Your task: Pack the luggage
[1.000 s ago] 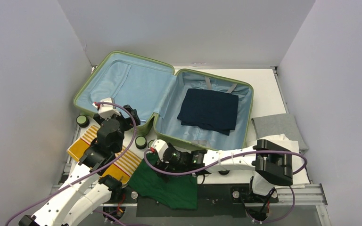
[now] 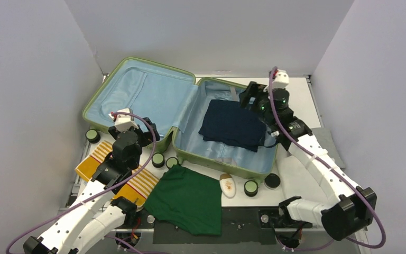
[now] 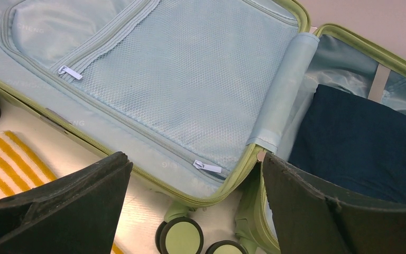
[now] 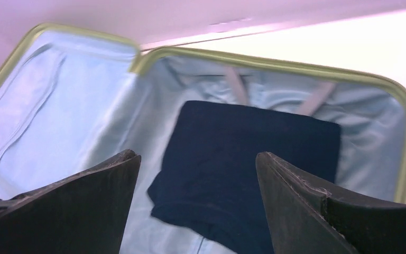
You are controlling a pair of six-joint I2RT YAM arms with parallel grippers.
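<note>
An open green suitcase (image 2: 187, 160) with light blue lining lies across the table. Folded dark navy cloth (image 2: 231, 124) rests flat inside its right half; the left half is empty. Above the right half's back right part, my right gripper (image 2: 247, 95) stands open, the navy cloth (image 4: 232, 159) below its fingers. My left gripper (image 2: 152, 129) is open at the left half's front edge, with nothing between its fingers. Green cloth (image 2: 190, 198) spreads in front of the suitcase. A yellow-and-white striped cloth (image 2: 144, 185) lies partly under the left arm. A white bottle (image 2: 227, 186) with a brown cap lies beside the green cloth.
Grey cloth (image 2: 325, 143) and white cloth (image 2: 301, 185) lie at the right, partly behind the right arm. Suitcase wheels (image 2: 250, 188) stick out along the front. The back right table is bare, and walls enclose the sides and back.
My right arm has swung from above the green cloth, back and right, to over the suitcase's right half. The bottle is uncovered now. My left arm has barely moved.
</note>
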